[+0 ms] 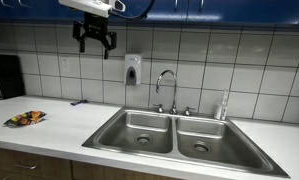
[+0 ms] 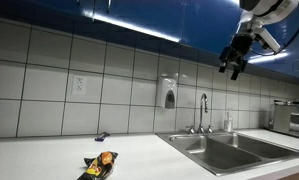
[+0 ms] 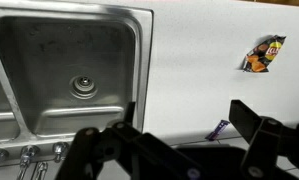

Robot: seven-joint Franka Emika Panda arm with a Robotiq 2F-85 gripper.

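Note:
My gripper [image 1: 95, 45] hangs high above the counter, left of the sink in exterior view 1, pointing down. In the wrist view its dark fingers [image 3: 243, 118] stand wide apart, so it is open, with counter and a small purple wrapper showing between them. A small chip bag [image 3: 262, 53], dark with orange and yellow print, lies on the white counter, well away from the gripper. Near the wall is a small dark purple wrapper [image 3: 217, 129], also lying flat; it shows as a dark strip [image 1: 79, 102] in exterior view 1.
A double steel sink [image 1: 109, 136] is set into the counter, with a faucet [image 1: 167, 88] behind it. A bottle [image 1: 222, 105] stands at its back right. The dispenser [image 1: 133, 69] is on the wall, below blue cabinets [image 1: 239, 12]. Counter [image 2: 49, 150] around the bag is clear.

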